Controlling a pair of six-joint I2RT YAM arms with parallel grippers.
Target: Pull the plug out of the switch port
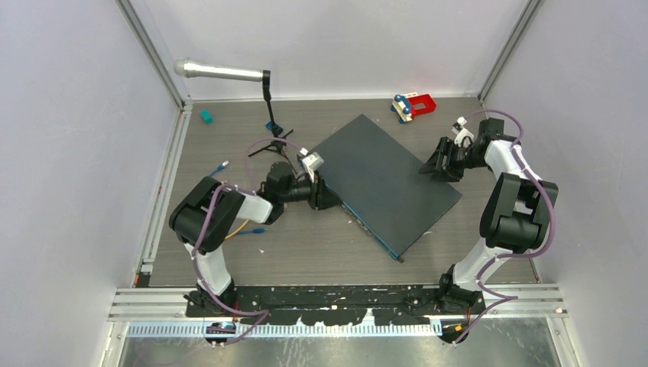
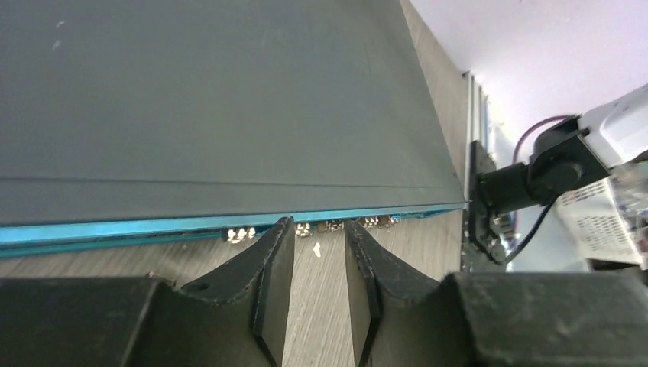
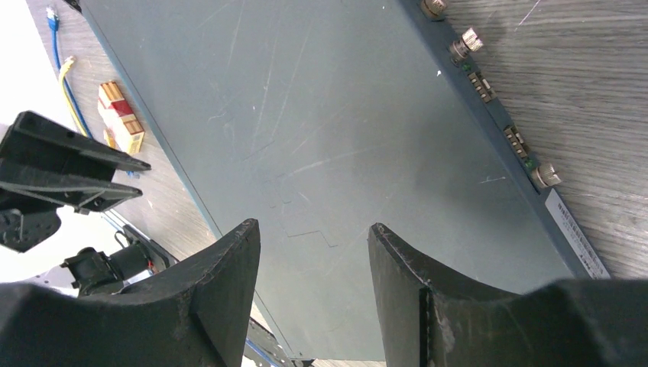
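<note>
The dark grey switch (image 1: 382, 183) lies angled on the table, with a row of ports (image 2: 332, 225) along its blue-trimmed edge. My left gripper stands open at that edge, its fingers in front of the ports, empty. My right gripper hangs over the switch's top on the right side, fingers apart with nothing between them. Blue and yellow cables (image 3: 63, 67) lie on the table left of the switch; whether a plug sits in a port I cannot tell.
A microphone stand (image 1: 271, 115) is at the back left, a small teal object (image 1: 205, 116) beside it. A red toy (image 1: 420, 105) stands behind the switch. The front of the table shows free wood around the switch's near corner.
</note>
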